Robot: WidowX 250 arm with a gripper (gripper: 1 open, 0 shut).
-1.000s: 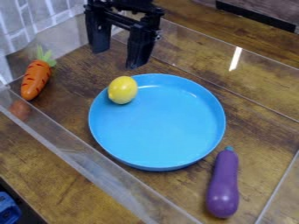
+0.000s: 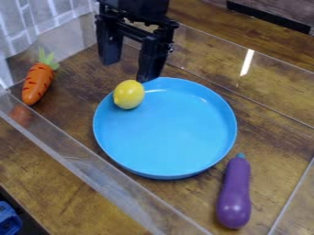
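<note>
The black gripper [image 2: 132,57] hangs over the back part of the scene, just above and behind a yellow egg-shaped object [image 2: 128,95]. Its fingers are spread apart, with nothing seen between them. The yellow object rests on the left rear of a round blue plate [image 2: 172,142]. An orange toy carrot [image 2: 39,81] with a green top lies at the left, and a purple eggplant [image 2: 234,193] lies at the lower right, off the plate.
A wooden surface [image 2: 263,101] surrounds the plate, with clear transparent edges along the left and lower side. A small blue object [image 2: 6,220] shows at the lower left corner. The right side behind the eggplant is clear.
The gripper has come slightly lower, toward the yellow object, since a second ago. The objects have not visibly moved.
</note>
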